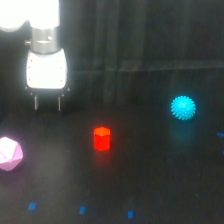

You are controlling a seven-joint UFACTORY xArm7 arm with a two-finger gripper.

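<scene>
My white gripper hangs at the upper left, its two thin dark fingers apart and nothing between them. A small red block with a six-sided outline rests on the dark table to the right of the gripper and lower in the view. At the left edge is a pink faceted ball, partly cut off by the frame. A cyan ball with a bumpy surface sits far to the right. None of these objects touches the gripper.
The dark table is clear between the objects. Several small blue marks show near the front, and another blue mark at the right edge. A dark, ridged backdrop stands behind.
</scene>
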